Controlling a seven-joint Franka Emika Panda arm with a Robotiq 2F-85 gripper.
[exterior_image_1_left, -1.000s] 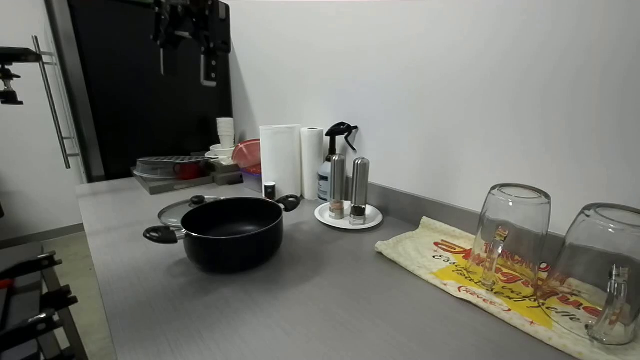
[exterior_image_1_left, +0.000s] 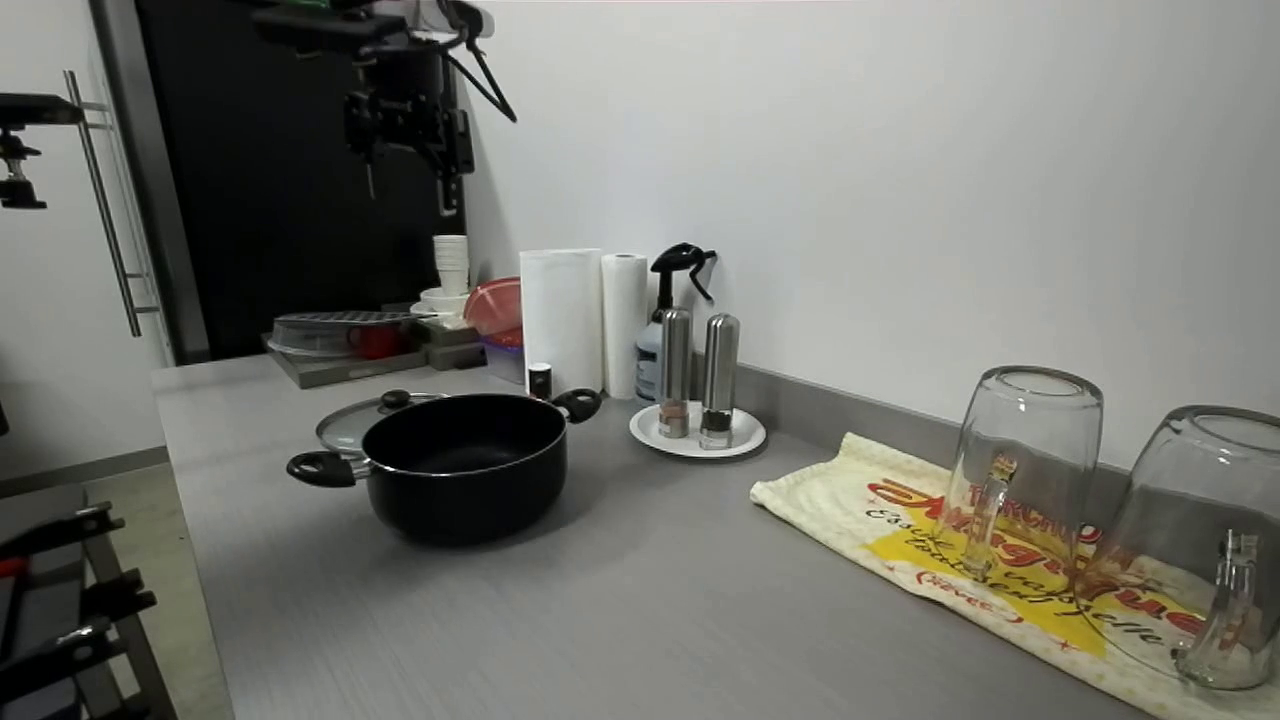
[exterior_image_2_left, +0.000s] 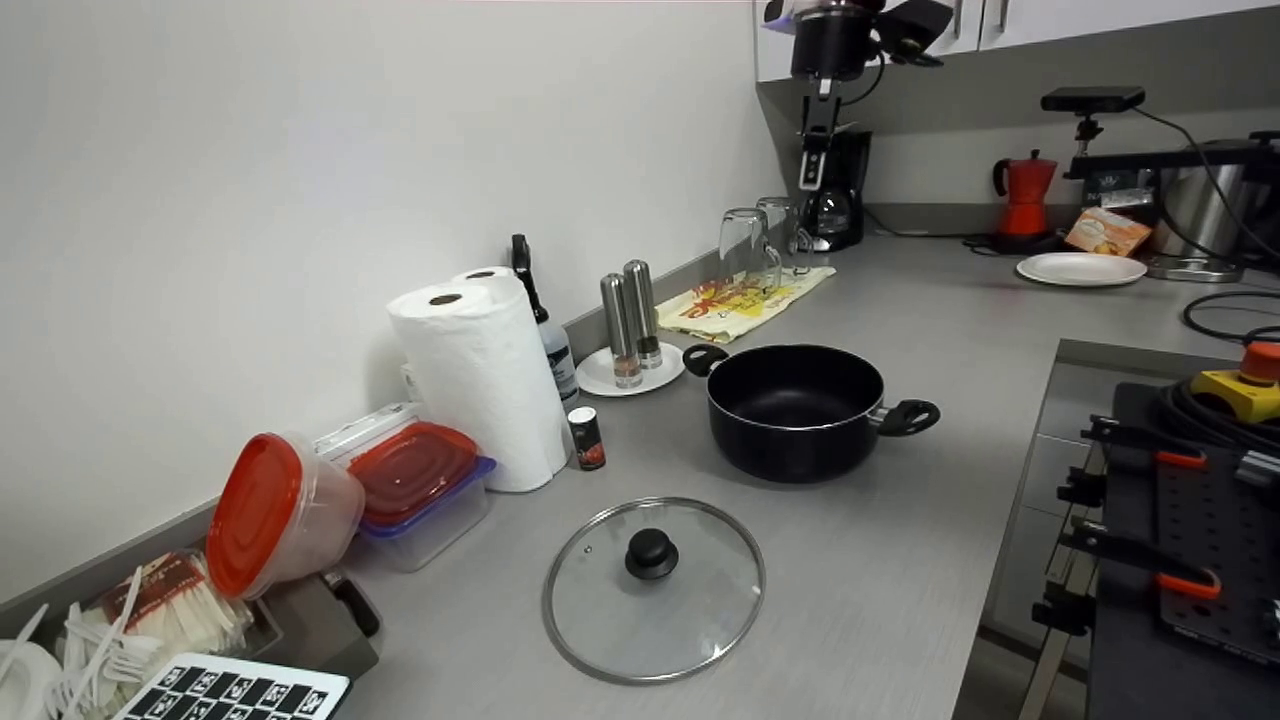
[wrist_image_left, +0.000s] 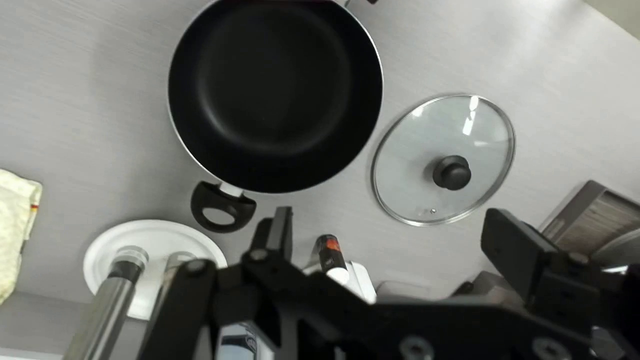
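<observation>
High above the counter, my gripper (exterior_image_1_left: 409, 192) hangs open, its fingers pointing down and touching nothing. The wrist view has its two fingers well apart, with bare counter and part of the glass lid (wrist_image_left: 414, 174) showing between and beyond them. That lid lies flat, black knob (exterior_image_2_left: 651, 553) up. Beside it stands a black two-handled pot (exterior_image_2_left: 798, 414), uncovered and empty inside.
Two metal mills on a white plate (exterior_image_1_left: 746, 437), a spray bottle and paper towel rolls (exterior_image_1_left: 561, 318) line the wall. Glass mugs (exterior_image_1_left: 1020, 480) stand upside down on a printed cloth (exterior_image_1_left: 828, 493). Front counter space (exterior_image_1_left: 480, 636) is clear.
In exterior view 1 my gripper has shifted down and right, looks smaller, and has turned so its fingers appear closer together. Pot and lid have stayed put.
</observation>
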